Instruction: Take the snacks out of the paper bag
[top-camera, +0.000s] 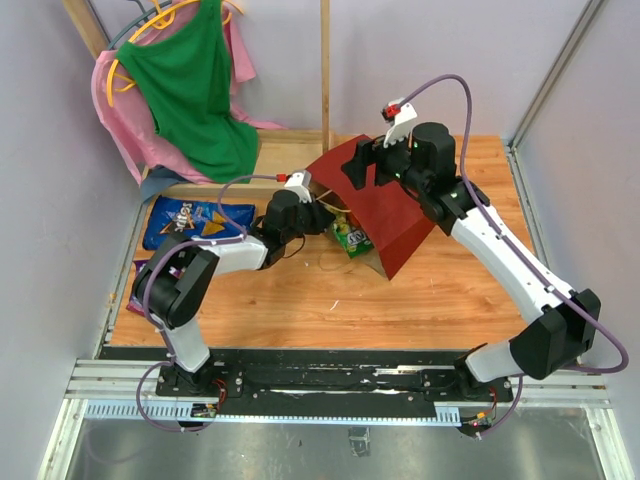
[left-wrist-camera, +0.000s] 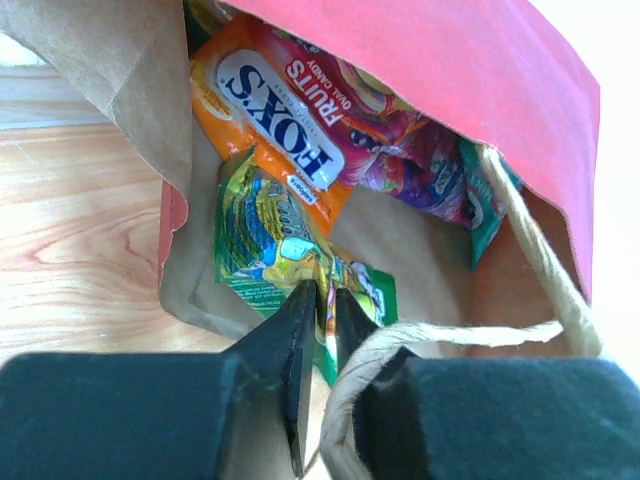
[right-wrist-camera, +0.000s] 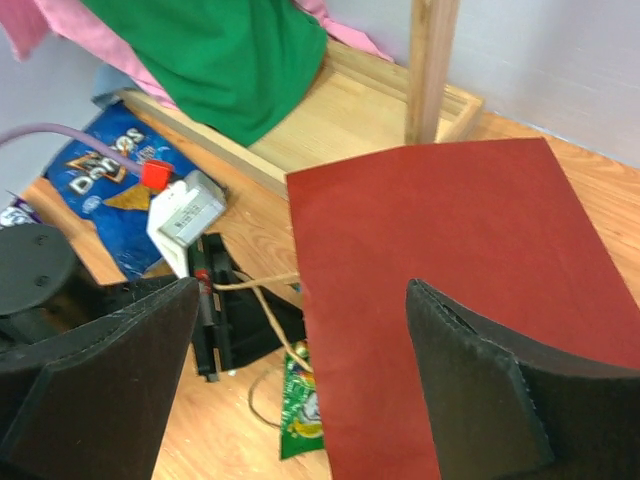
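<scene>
The red paper bag (top-camera: 372, 190) leans tilted on the table, its mouth facing left. Inside, a green and yellow snack packet (left-wrist-camera: 270, 240) lies nearest the opening, with an orange Hoxs packet (left-wrist-camera: 265, 115) and a purple packet (left-wrist-camera: 420, 165) behind it. My left gripper is at the mouth. Its fingertips are close together with a crumpled fold of the green packet in the narrow gap; whether they clamp it cannot be told. A twisted paper handle (left-wrist-camera: 450, 335) crosses over this gripper. My right gripper (top-camera: 356, 166) hangs open and empty above the bag's red side.
A blue Doritos bag (top-camera: 190, 222) and a purple packet (top-camera: 140, 285), partly hidden by my left arm, lie at left. A clothes rack with a green garment (top-camera: 190, 90) stands behind. The front middle of the table (top-camera: 330, 315) is clear.
</scene>
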